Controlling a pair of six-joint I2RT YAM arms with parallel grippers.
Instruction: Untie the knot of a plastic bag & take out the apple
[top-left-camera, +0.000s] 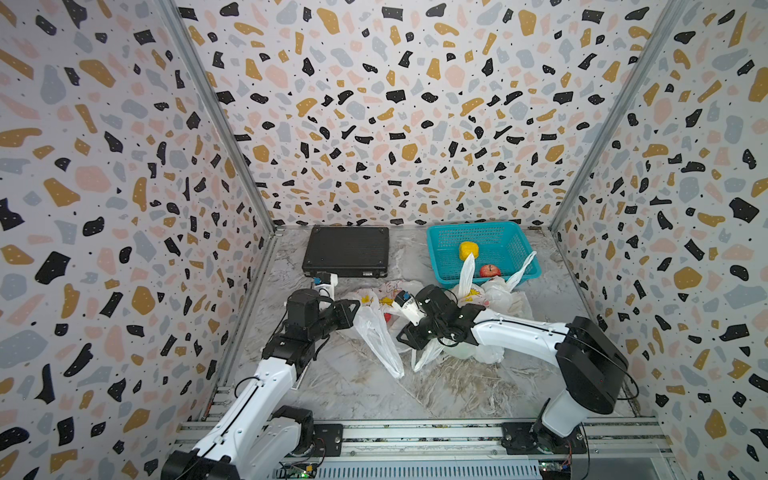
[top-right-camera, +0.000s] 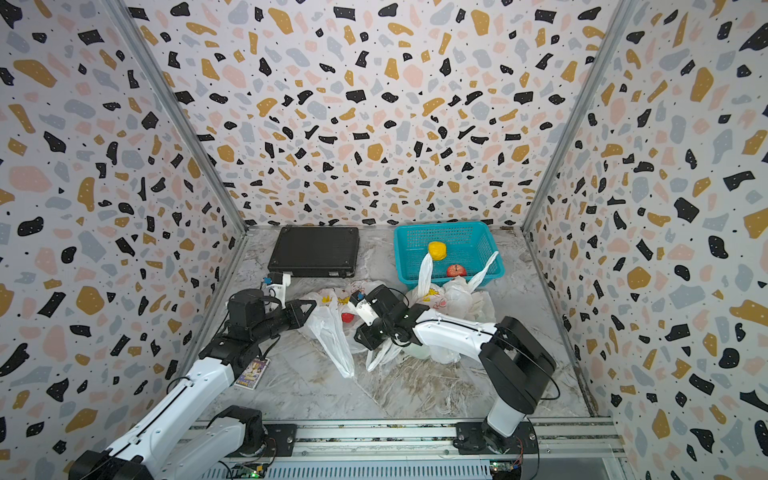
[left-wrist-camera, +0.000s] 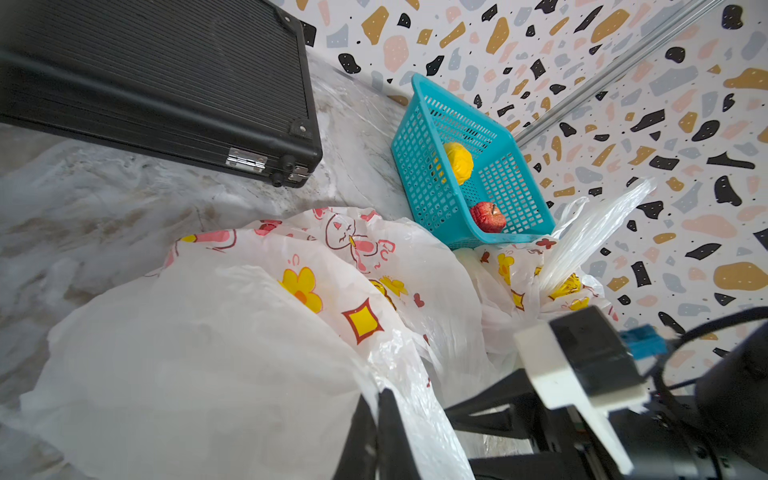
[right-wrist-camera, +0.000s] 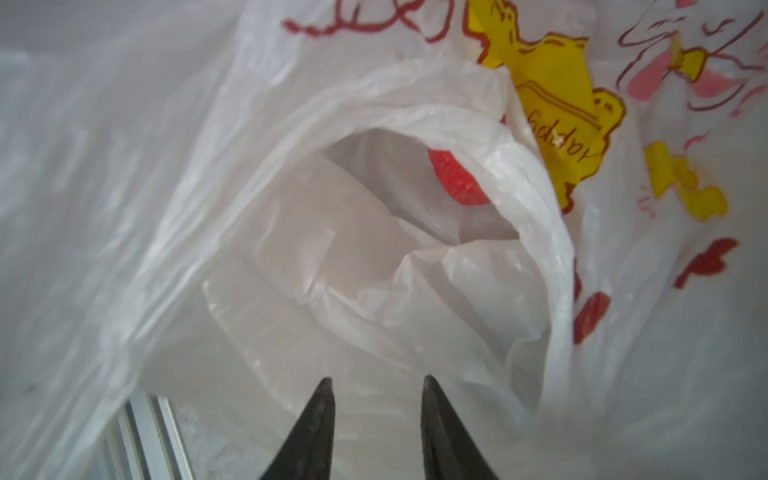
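A white plastic bag (left-wrist-camera: 208, 376) with printed flowers lies open in the middle of the table. One handle strip (top-left-camera: 376, 340) trails toward the front edge. My left gripper is shut on thin plastic at the bag's edge, and a fold runs up from its fingertips. On the bag's right side, my right gripper has its fingers apart, with bag film showing in and behind the gap; whether they grip it cannot be told. Inside the mouth a red patch (right-wrist-camera: 460, 177), likely the apple, is partly covered by the rim. It shows as a red spot (top-right-camera: 347, 317) from above.
A teal basket (top-left-camera: 484, 226) at the back right holds a yellow item (top-left-camera: 469, 250) and a red apple-like fruit (top-left-camera: 489, 271). Another white bag (top-right-camera: 460, 296) with upright handles stands before it. At the back left lies a black case (top-left-camera: 346, 249). On the front table strip, a small printed card lies at the left, by my left arm.
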